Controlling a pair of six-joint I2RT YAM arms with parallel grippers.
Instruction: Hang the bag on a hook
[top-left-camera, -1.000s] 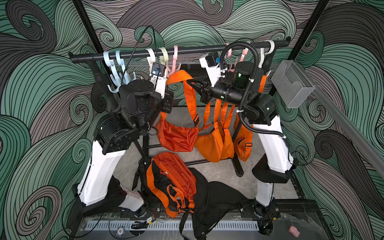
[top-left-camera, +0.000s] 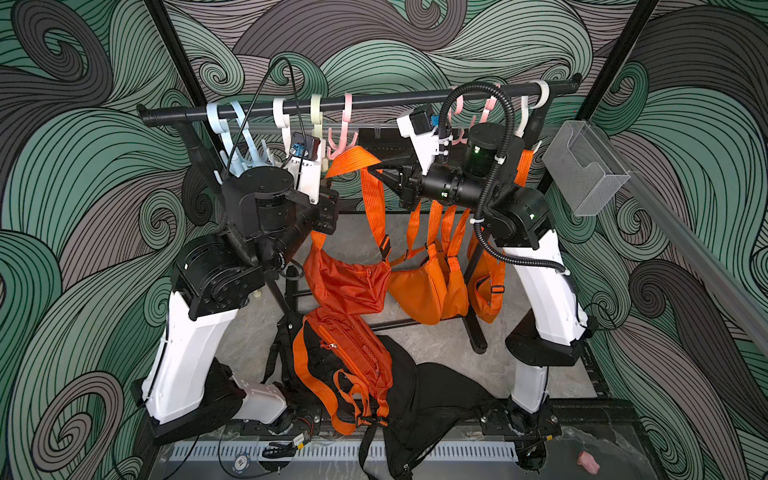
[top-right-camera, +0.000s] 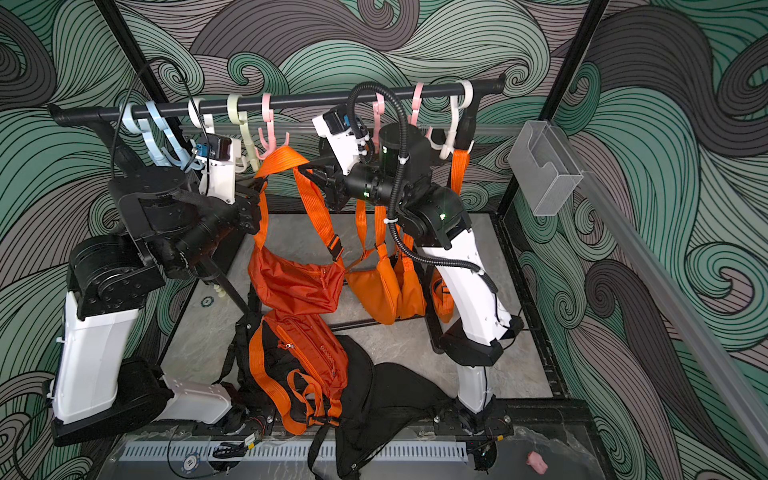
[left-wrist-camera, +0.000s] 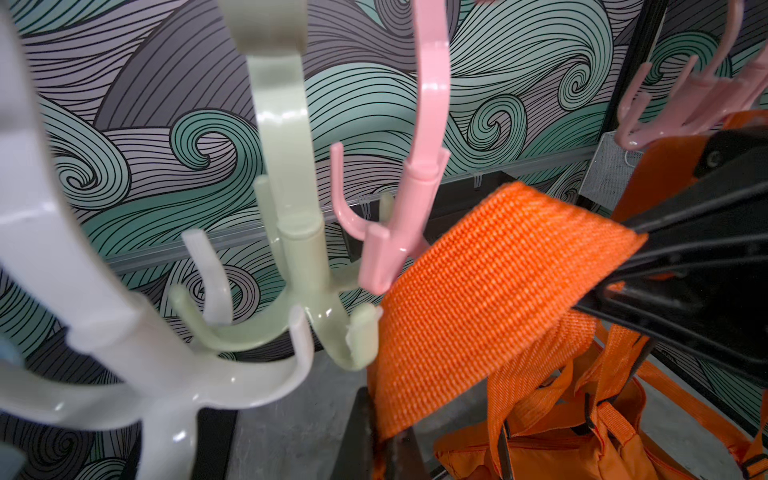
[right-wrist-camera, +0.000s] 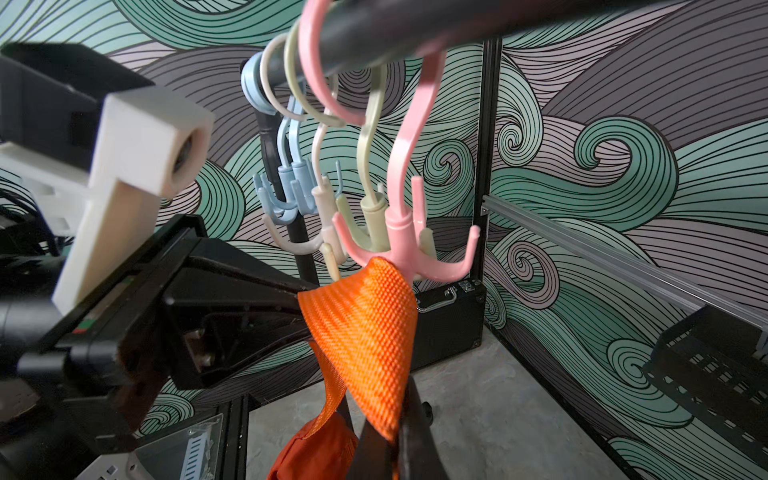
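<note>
A red-orange bag (top-left-camera: 345, 280) hangs by its orange strap (left-wrist-camera: 488, 296), which is stretched between both grippers at the height of the hooks' prongs. My left gripper is shut on one end of the strap, my right gripper on the other. In the left wrist view the strap lies just right of the green hook (left-wrist-camera: 292, 240) and below the pink hook (left-wrist-camera: 392, 248). In the right wrist view its fold overlaps the front of the pink hook (right-wrist-camera: 404, 240); whether they touch I cannot tell.
More hooks hang along the black rail (top-left-camera: 384, 99), blue ones (top-right-camera: 156, 140) at the left. Several orange bags (top-left-camera: 432, 288) hang to the right. A red bag and dark fabric (top-left-camera: 424, 400) lie below. A mesh holder (top-left-camera: 582, 172) is at the right.
My left arm has moved leftward, toward the blue hooks, with its end of the strap. The red bag hangs a little further left and lower. My right arm has shifted slightly.
</note>
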